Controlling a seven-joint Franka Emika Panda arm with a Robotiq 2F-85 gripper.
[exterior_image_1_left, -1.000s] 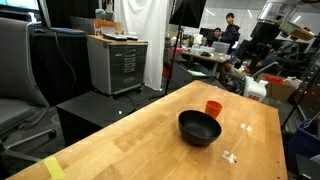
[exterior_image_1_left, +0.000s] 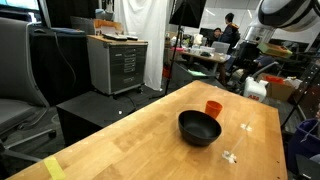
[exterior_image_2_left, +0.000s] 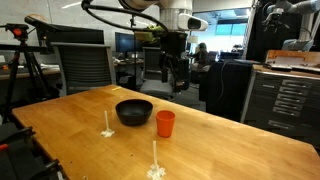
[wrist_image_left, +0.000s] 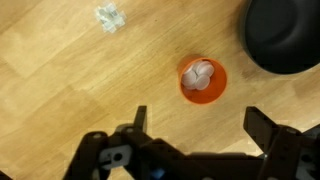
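My gripper stands open, its two black fingers far apart with nothing between them. An orange cup (wrist_image_left: 203, 98) is below, just beyond the fingertips in the wrist view, with pale lumps (wrist_image_left: 198, 76) inside. The cup (exterior_image_2_left: 165, 124) stands upright on the table in exterior view 2, below the arm and apart from it. Beside it is an empty-looking black bowl (exterior_image_2_left: 133, 112), partly cut off at the top right of the wrist view. In exterior view 1, the bowl (exterior_image_1_left: 199, 128) lies nearer that camera than the cup (exterior_image_1_left: 213, 108).
Two small whitish items lie on the wooden table, one near the front (exterior_image_2_left: 155, 172) and one on the left (exterior_image_2_left: 107, 131). A wide stretch of bare tabletop (exterior_image_2_left: 240, 145) is clear to the right in exterior view 2. Chairs and cabinets stand beyond the table.
The arm has shifted slightly leftward in exterior view 1. The cup and bowl stay where they were.
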